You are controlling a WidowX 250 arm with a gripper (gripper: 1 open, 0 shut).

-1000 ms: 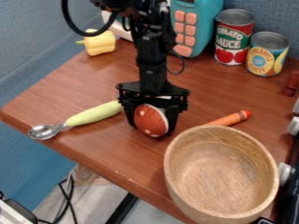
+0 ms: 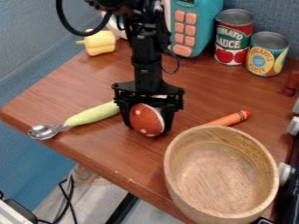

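A black robot gripper (image 2: 147,105) reaches down at the middle of the wooden table, its fingers around a red ball-like object (image 2: 147,121) low at the tabletop. Whether the fingers press on it is hard to tell. To its left lies a spoon (image 2: 87,117) with a pale yellow-green handle and metal head. An orange crayon-like stick (image 2: 226,120) lies to the right, behind a pale wooden bowl (image 2: 221,175) at the front right.
Two cans (image 2: 233,39) stand at the back right, near a small red object (image 2: 291,85). A teal toy (image 2: 190,26) and yellow object (image 2: 98,44) are at the back. The left tabletop is fairly clear.
The gripper and red object have shifted only very slightly over the last second; everything else is still.
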